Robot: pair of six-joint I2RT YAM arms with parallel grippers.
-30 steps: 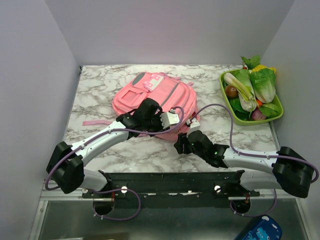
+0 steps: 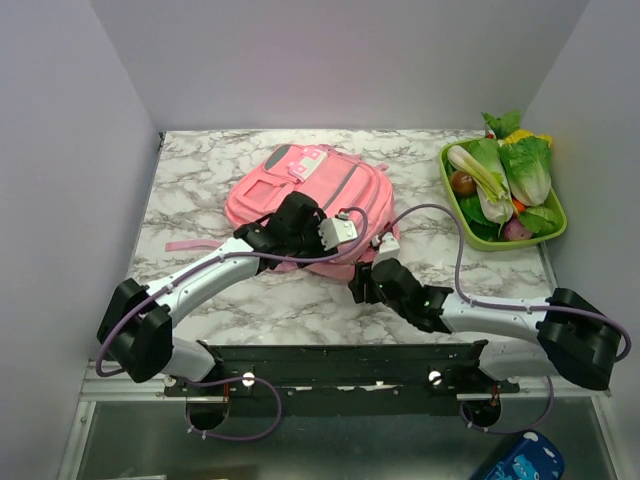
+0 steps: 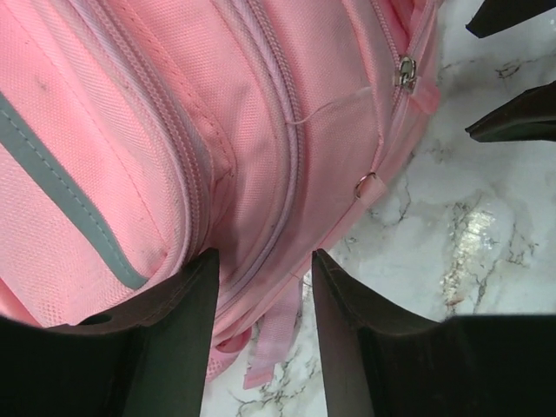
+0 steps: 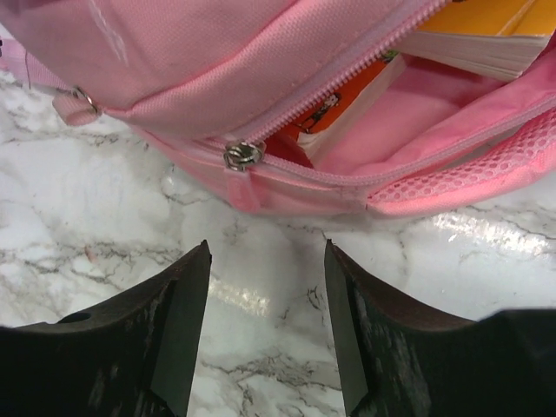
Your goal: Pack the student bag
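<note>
The pink bag lies on the marble table in the top view, partly covered by my left arm. In the left wrist view, my left gripper is open above the bag's side seam, with pink fabric showing between its fingers but not gripped. My right gripper stands open just in front of the bag's zipper pull, with only marble between its fingertips. The zip there is part open, and an orange book and a yellow-covered book show inside the bag.
A green basket of vegetables stands at the table's right. At the bottom right, below the table edge, lies a blue item. Marble is bare at the back left and between bag and basket. Both arms are close together at the bag's front.
The left arm has shifted slightly, its gripper staying over the bag's front. The right arm has barely moved, and the bag lies where it was.
</note>
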